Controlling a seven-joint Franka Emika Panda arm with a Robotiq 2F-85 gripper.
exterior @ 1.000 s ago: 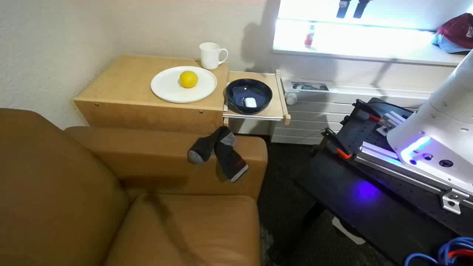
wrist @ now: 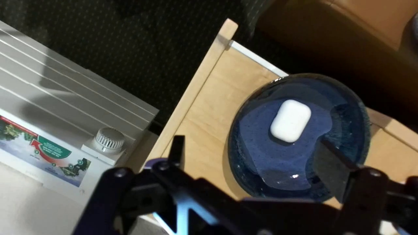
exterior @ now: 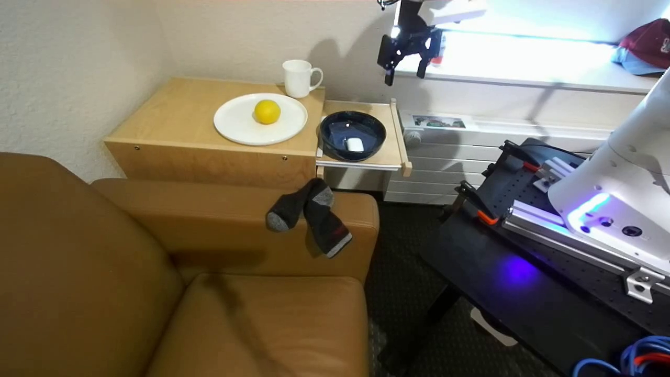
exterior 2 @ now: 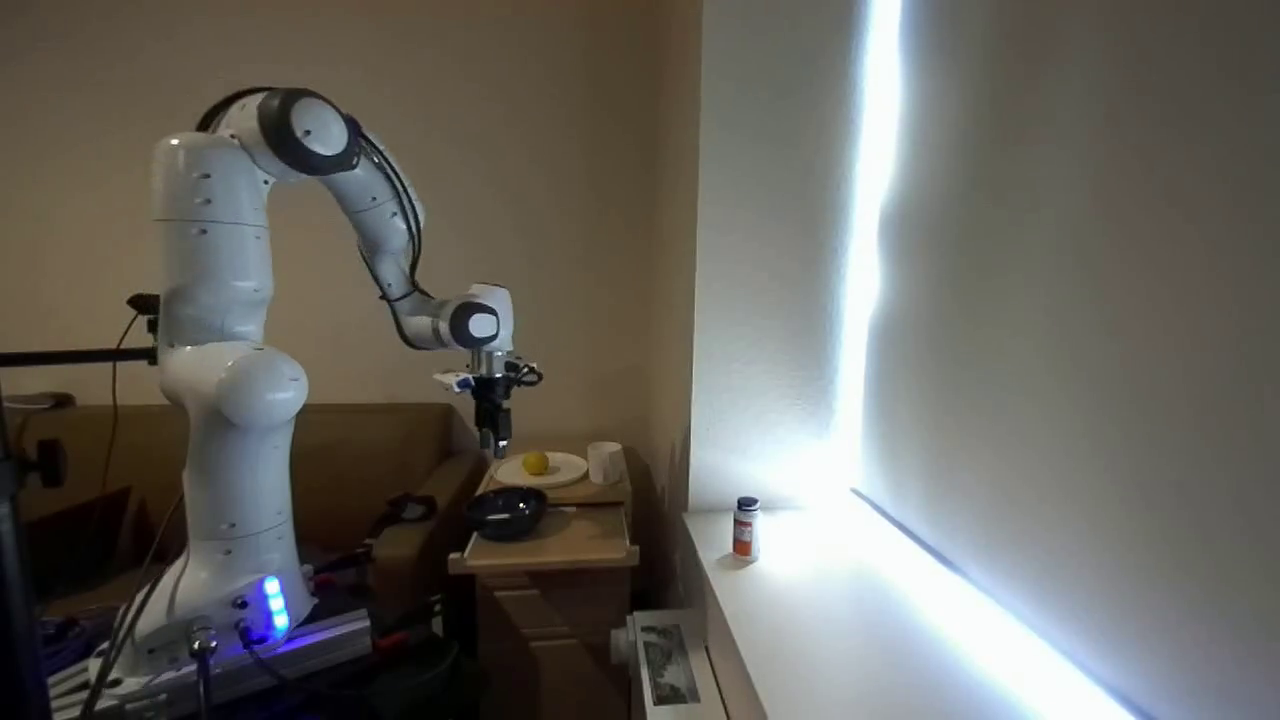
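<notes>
A glossy dark blue bowl [exterior: 336, 138] rests on the pulled-out wooden drawer shelf [exterior: 394, 135], and inside it lies a small white rounded block [exterior: 355, 145]. In the wrist view the white block [wrist: 290, 120] shows clearly on the bottom of the bowl [wrist: 258, 164]. My gripper [exterior: 405, 78] hangs in the air above the drawer and to the right of the bowl, its fingers wide apart with nothing between them. One finger [wrist: 333, 168] overlaps the bowl in the wrist view; the other covers bare drawer wood.
Left of the bowl, a white plate [exterior: 235, 123] with a yellow ball [exterior: 267, 112] and a white mug [exterior: 297, 79] stand on the cabinet top. Dark socks [exterior: 323, 220] lie over the sofa arm. A radiator [exterior: 439, 163] runs below the windowsill, where a bottle [exterior 2: 746, 530] stands.
My gripper has come down and leftward from in front of the window, closer to the bowl. The bowl, block, plate and mug have stayed in place.
</notes>
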